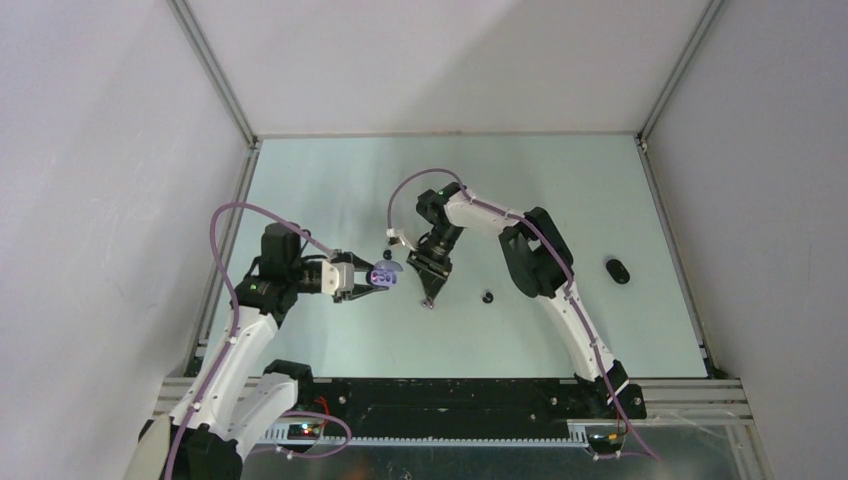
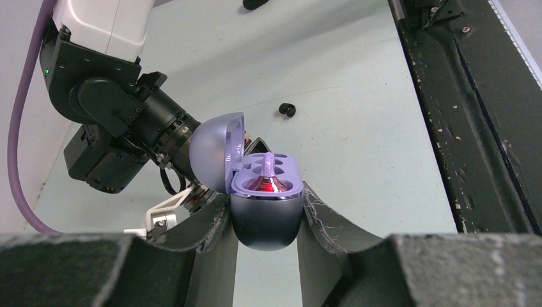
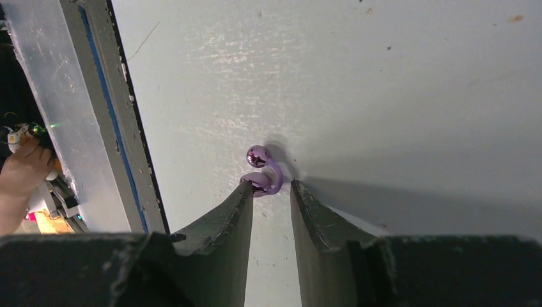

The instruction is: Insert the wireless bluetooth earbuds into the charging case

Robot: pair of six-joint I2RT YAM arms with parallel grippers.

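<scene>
My left gripper is shut on the purple charging case (image 2: 262, 217), held upright with lid open and a purple piece with red glow inside. My right gripper is low over the table, not holding the purple earbud (image 3: 276, 176) at its fingertips. The earbud's curved hook and round end show in the right wrist view. In the top view it sits just below the right gripper, right of the case.
A small black object (image 1: 487, 297) lies right of the right gripper, and a black oval case (image 1: 617, 271) at far right. The front table (image 1: 450, 345) is clear. The right arm extends across the middle.
</scene>
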